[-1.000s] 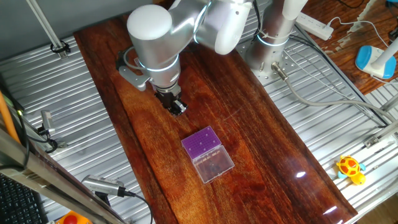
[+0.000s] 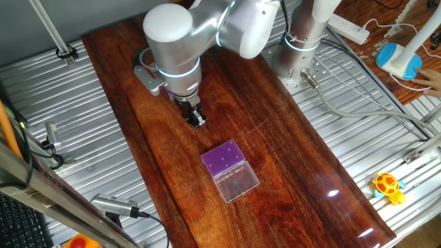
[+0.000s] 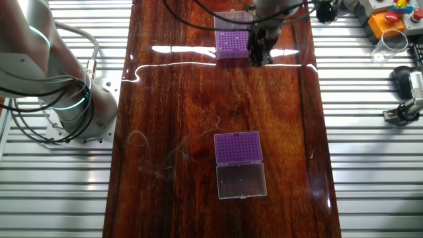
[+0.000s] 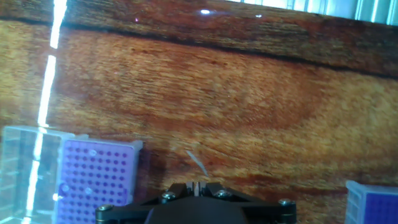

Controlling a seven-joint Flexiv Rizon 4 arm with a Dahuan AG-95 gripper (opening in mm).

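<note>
In the wrist view the fingertips of my gripper stand together, shut, and nothing shows between them. Bare wood lies under them. At the lower left is a purple tip rack (image 4: 96, 174) with its clear lid (image 4: 18, 165) folded open. The corner of a second purple rack (image 4: 380, 206) enters at the lower right. Exterior view 1 has my gripper (image 2: 197, 120) above the table, apart from the open rack (image 2: 222, 158) in front of it. Exterior view 2 shows one rack (image 3: 232, 43) beside the gripper (image 3: 260, 61) and another rack (image 3: 238, 147) farther down the table.
Around the rack in the middle, the brown wooden table (image 2: 289, 172) is clear. Slatted metal surfaces (image 2: 89, 138) flank it. A toy turtle (image 2: 387, 184) sits off the table on the right. A person's hand (image 2: 433, 81) is by a blue-and-white stand (image 2: 398, 62).
My arm has shifted very slightly and its wrist has turned a little. The blue-and-white stand has moved slightly left, and a hand now shows beside it. The open rack has stayed put.
</note>
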